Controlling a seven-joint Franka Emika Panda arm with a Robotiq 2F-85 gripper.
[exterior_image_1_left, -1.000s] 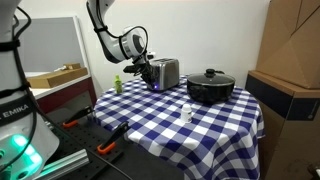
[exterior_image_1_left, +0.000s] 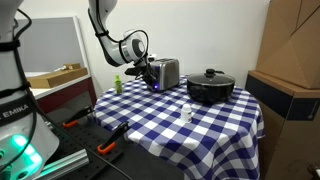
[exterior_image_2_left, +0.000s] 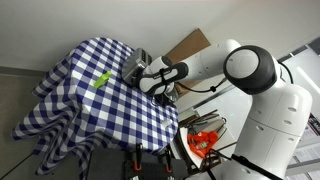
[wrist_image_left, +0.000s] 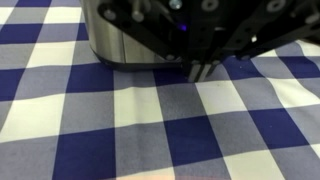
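My gripper is shut, and nothing shows between its fingers. It sits right at the side of a silver toaster (exterior_image_1_left: 168, 70), whose metal wall fills the upper left of the wrist view. Whether the fingertips touch the toaster or stay just apart, I cannot tell. In exterior view 2 the arm hides much of the toaster.
A black lidded pot (exterior_image_1_left: 210, 88) stands right of the toaster. A small white bottle sits on the checkered tablecloth (exterior_image_1_left: 225, 125) nearer the front. At the left stands a yellow-green bottle (exterior_image_1_left: 118, 84). The cloth's middle is clear.
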